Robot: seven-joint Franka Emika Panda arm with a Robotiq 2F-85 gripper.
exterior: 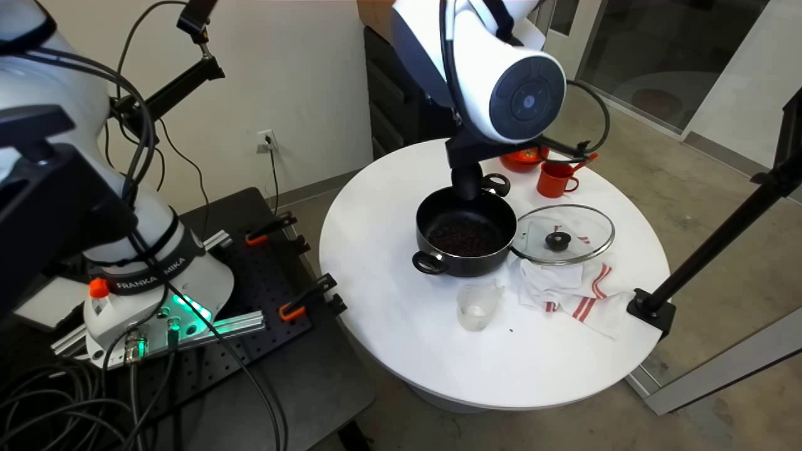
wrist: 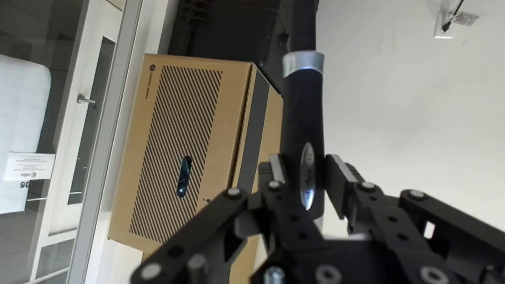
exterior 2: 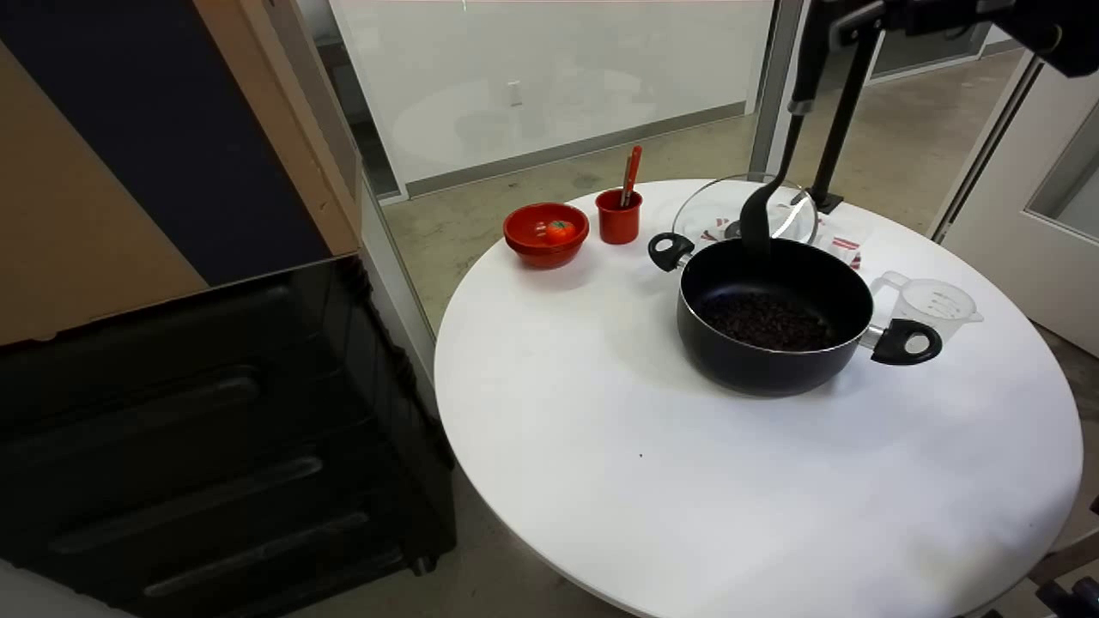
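My gripper is shut on the black handle of a ladle or big spoon (wrist: 303,113), which has a silver ring partway along it. In exterior view 2 the black spoon (exterior 2: 757,216) hangs steeply, its head in front of or above the pot's far rim; whether it touches is unclear. The black two-handled pot (exterior 2: 768,366) stands on the white table with dark beans (exterior: 466,237) spread over its bottom. Seen from exterior view 1, the spoon head (exterior: 467,183) is over the pot's back edge, and the arm hides my gripper's fingers.
A glass lid (exterior: 557,240) rests on a striped towel (exterior: 590,293) beside the pot. Nearby are a clear measuring cup (exterior: 477,307), a red mug (exterior: 554,180) and a red bowl (exterior 2: 536,247) holding a tomato. The table's side nearest exterior view 2 is clear.
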